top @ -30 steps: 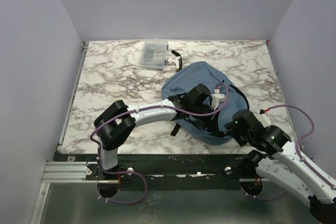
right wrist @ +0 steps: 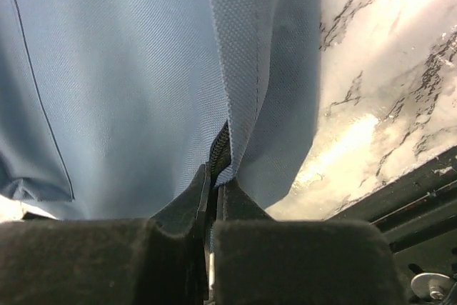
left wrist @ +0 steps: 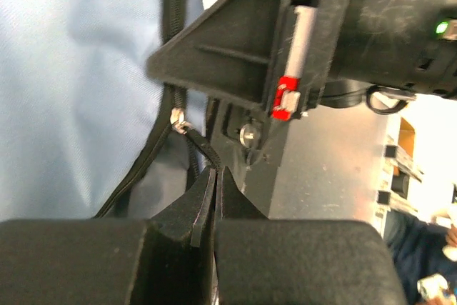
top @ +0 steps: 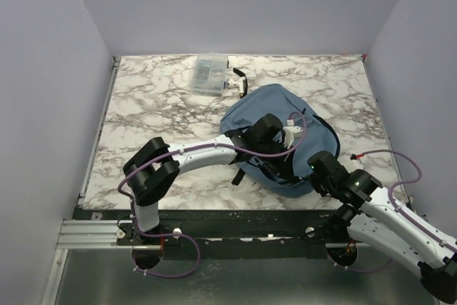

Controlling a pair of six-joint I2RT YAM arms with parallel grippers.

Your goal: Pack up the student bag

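A blue-grey bag [top: 260, 105] lies on the marble table, with both grippers at its near part. My left gripper is shut at the end of a black zipper pull cord [left wrist: 200, 144], which runs from a metal slider [left wrist: 178, 119] on the bag's zipper. My right gripper is shut beside the bag's zipper edge [right wrist: 246, 69]; whether anything thin is between its fingers cannot be told, as fabric covers the tips. In the left wrist view the right gripper's dark body fills the upper right.
A clear plastic box [top: 209, 76] and a small black-and-white item [top: 238, 82] stand at the back. The table's left part [top: 136, 119] is clear. The dark front rail [top: 235, 223] runs along the near edge.
The right arm has shifted slightly up and to the left near the bag's right side. The left arm and the bag have moved very little.
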